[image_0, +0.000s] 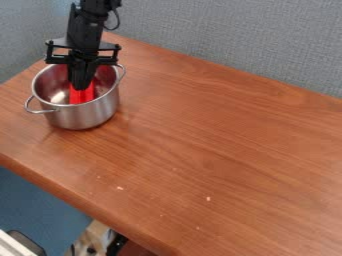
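Note:
A steel pot (83, 112) with two side handles stands at the left of the wooden table. Inside it lies a red object (80, 93). My black gripper (80, 82) reaches down into the pot from above, its fingertips at the red object's upper part. The fingers look close together; whether they touch or hold the red object is hard to tell.
The wooden table (227, 160) is clear to the right of the pot. Grey padded walls rise behind it and at the left. A blue floor area and some small items show at the bottom left, beyond the table's edge.

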